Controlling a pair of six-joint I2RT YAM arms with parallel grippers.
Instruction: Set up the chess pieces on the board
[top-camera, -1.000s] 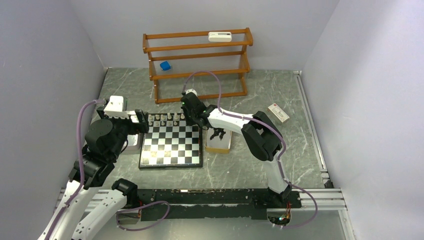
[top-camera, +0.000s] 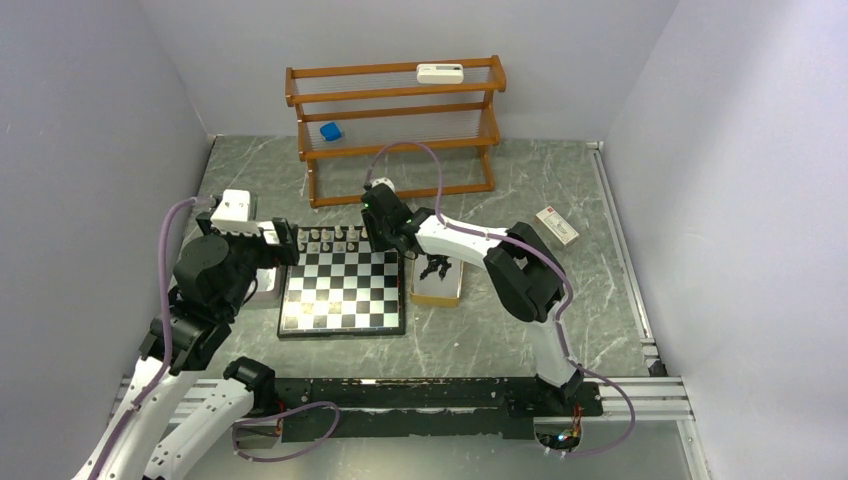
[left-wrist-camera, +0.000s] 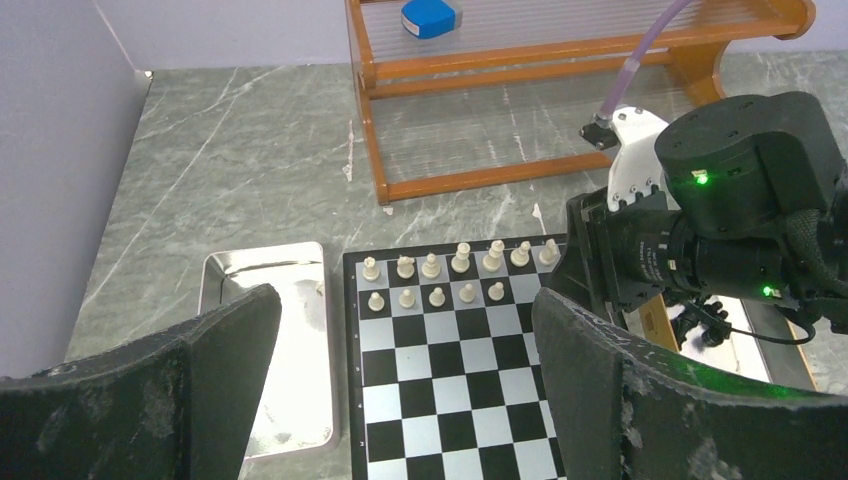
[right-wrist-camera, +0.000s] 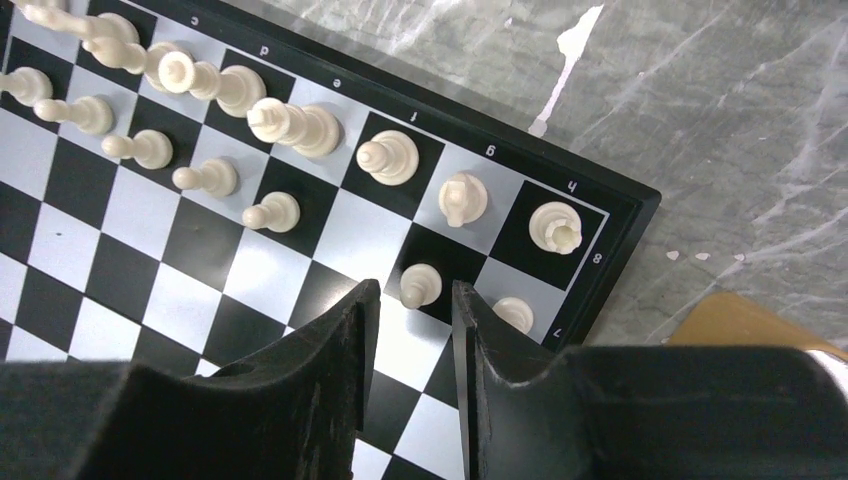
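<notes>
The chessboard (top-camera: 340, 290) carries white pieces on its two far rows. My right gripper is over its far right corner, fingers part open, with a white pawn (right-wrist-camera: 420, 287) showing in the gap and clear space on both sides. That pawn stands on a dark square. Another white pawn (right-wrist-camera: 514, 314) is upright just right of the fingers, near a rook (right-wrist-camera: 556, 228) in the corner. Black pieces (top-camera: 436, 267) lie in the box right of the board. Wide open and empty, my left gripper hangs near the board's left side.
A metal tray (left-wrist-camera: 330, 350) stands left of the board; only a small piece shows at its edge. The wooden rack (top-camera: 395, 150) rises behind. A small white box (top-camera: 556, 226) lies at the right. Bare table surrounds it.
In the top view the right gripper's fingers look slightly more spread over the board's far right corner. The left arm has shifted slightly to the right; the pieces in view look unmoved.
</notes>
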